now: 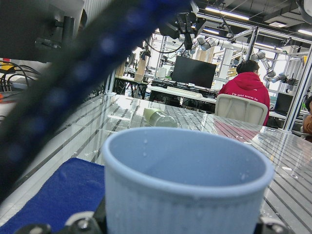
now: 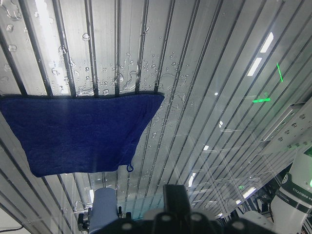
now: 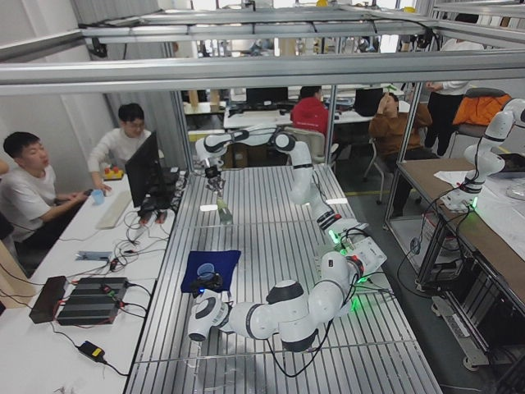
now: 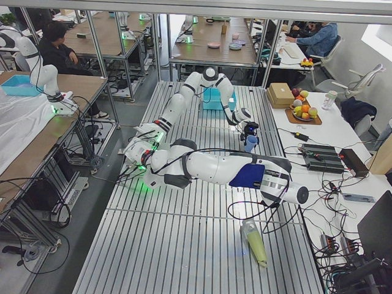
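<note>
A light blue cup (image 3: 205, 269) (image 4: 251, 142) (image 1: 187, 190) is held up in my left gripper near a dark blue cloth (image 3: 189, 267) (image 2: 78, 131). My left gripper (image 3: 205, 284) is at the cup, which fills the space between its fingers in the left wrist view. A green bottle (image 3: 225, 213) (image 4: 254, 244) (image 1: 158, 118) lies on the ribbed metal table. My right gripper (image 3: 215, 185) is raised above the bottle, apart from it; I cannot tell how its fingers stand.
Water drops cover part of the table (image 4: 165, 257). A turquoise bin (image 4: 211, 98) stands at one end. A side desk (image 3: 98, 361) holds electronics, cables and a monitor. People sit beside the table.
</note>
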